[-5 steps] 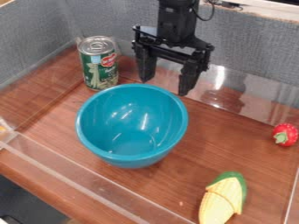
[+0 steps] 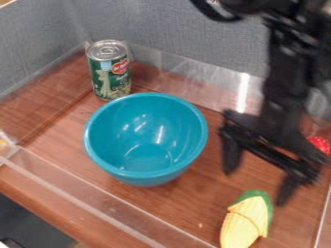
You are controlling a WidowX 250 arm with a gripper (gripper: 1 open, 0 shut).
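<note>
My black gripper hangs open at the right, blurred, its fingers lowered to the right of the blue bowl and above the yellow toy corn with its green husk. Nothing shows between the fingers. The bowl stands empty in the middle. A green tin can stands upright behind it at the left. A red strawberry is partly hidden behind the arm at the right.
The wooden tray floor is clear in front of the bowl. Grey padded walls bound it at the back and left, with a clear plastic edge along the front.
The arm has moved from behind the bowl toward the front right, coming down nearer the corn. The bowl, can and corn have stayed where they were.
</note>
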